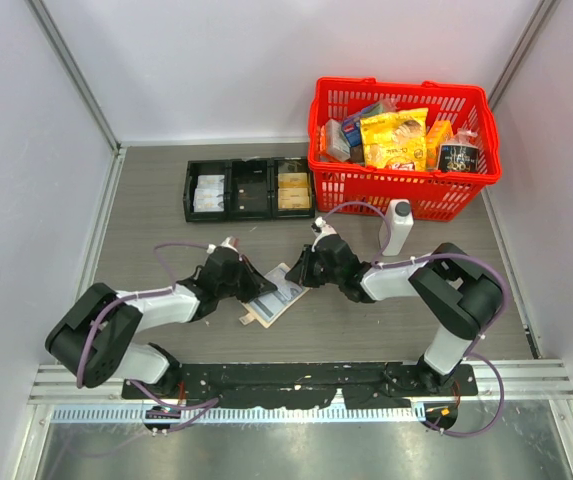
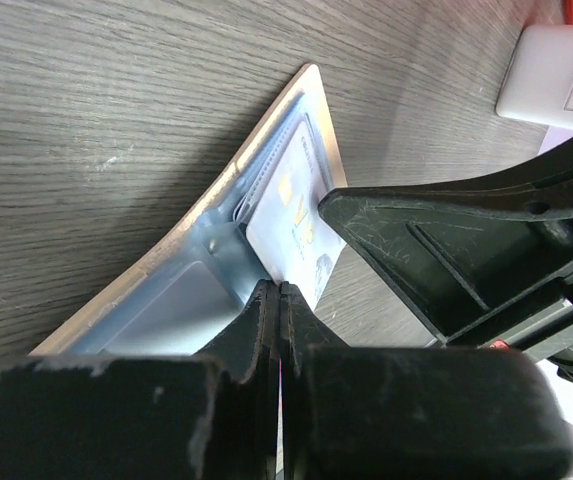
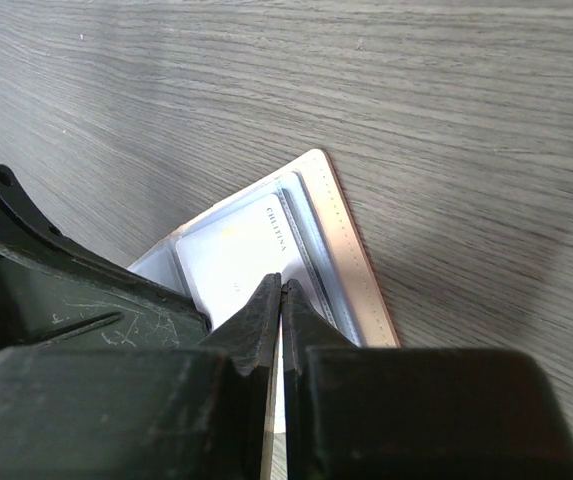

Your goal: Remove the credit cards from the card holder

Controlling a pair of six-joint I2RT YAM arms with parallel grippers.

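Note:
The card holder [image 1: 254,320], clear-pocketed with a tan border, lies slanted on the table between my two arms. A white card with gold marks [image 2: 291,215] sits in its end pocket, and edges of more cards show beneath it. My left gripper is shut, its tips at the card's near edge; nothing clearly shows between them. At the holder's right side my right gripper is shut with its tips at the white card, inside the border, with a thin tan strip visible between its fingers. In the right wrist view, the left gripper's tip covers part of the card [image 3: 241,250].
A black tray [image 1: 251,212] with three compartments stands at the back, card stacks in its outer two. Right of it is a red basket [image 1: 396,185] full of packets. A white bottle [image 1: 396,228] stands beside the right arm. Front table area is clear.

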